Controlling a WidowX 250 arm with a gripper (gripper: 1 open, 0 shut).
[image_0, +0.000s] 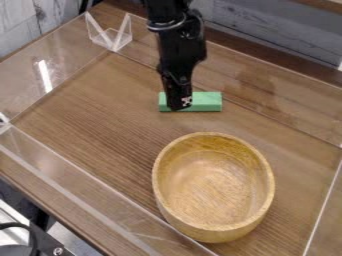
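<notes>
The black gripper (178, 96) hangs in the upper middle of the camera view, its tip over the left part of a green rectangular block (206, 102) that lies on the wooden table. The gripper looks shut, and nothing clearly shows between its fingers. Its tip hides part of the block.
A large round tan bowl (214, 224) stands at the front, right of centre. A clear V-shaped plastic piece (111, 35) is at the back left. The left and right middle of the table are clear.
</notes>
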